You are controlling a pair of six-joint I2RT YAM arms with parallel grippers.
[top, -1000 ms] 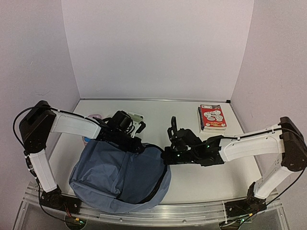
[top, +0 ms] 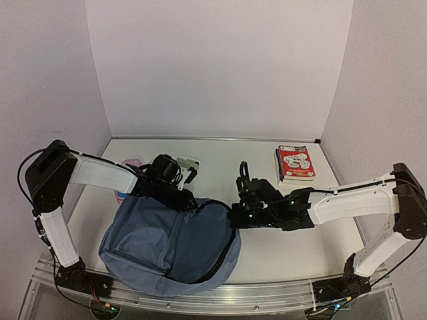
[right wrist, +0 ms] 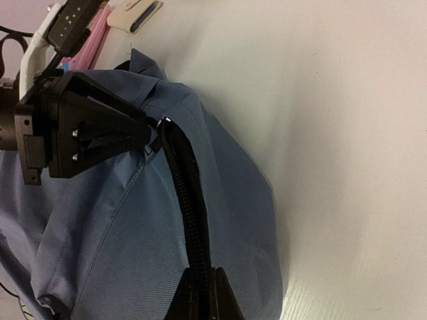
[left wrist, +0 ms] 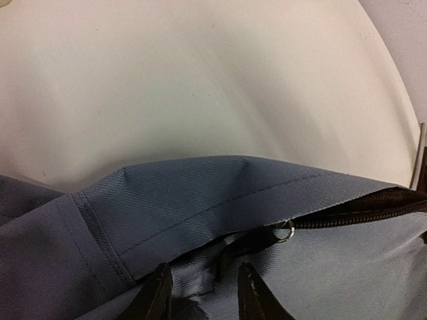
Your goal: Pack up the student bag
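Note:
The blue-grey bag (top: pixel 143 233) lies at the front left of the table, its black zipper (right wrist: pixel 180 173) partly parted along the right side. My right gripper is shut on the zippered edge, at the bag's right rim in the top view. At the upper rim is my left gripper, its fingers spread apart just below the metal zipper ring (left wrist: pixel 285 231). A dark strip reaches from that ring toward the gap, but no grip on it shows. A red-covered book stack (top: pixel 295 165) rests at the back right.
Behind the left arm sit a pink item (right wrist: pixel 93 40) and a beige case (right wrist: pixel 135 15), partly hidden in the top view. The table's middle and right front are bare. Walls stand at the back and both sides.
My right gripper has shifted slightly right, and the bag's right edge has moved with it. The left gripper has drifted a little left. The books have stayed put.

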